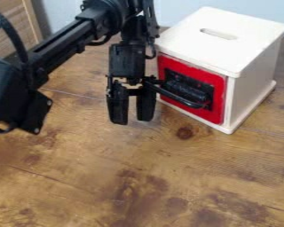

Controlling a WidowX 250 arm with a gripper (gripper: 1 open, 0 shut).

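My black gripper [131, 103] hangs open, fingers pointing down, just left of a white wooden box [225, 46] with a red front panel [174, 65]. A black door or fitting [192, 89] with a dark handle sits in the red panel. The handle reaches toward my gripper, partly hidden behind it; whether they touch I cannot tell. Nothing clear shows held between the fingers.
The wooden table [132, 186] is clear in the foreground and to the right. A slatted wooden piece [3, 35] stands at the back left, behind the arm. A plain wall runs behind.
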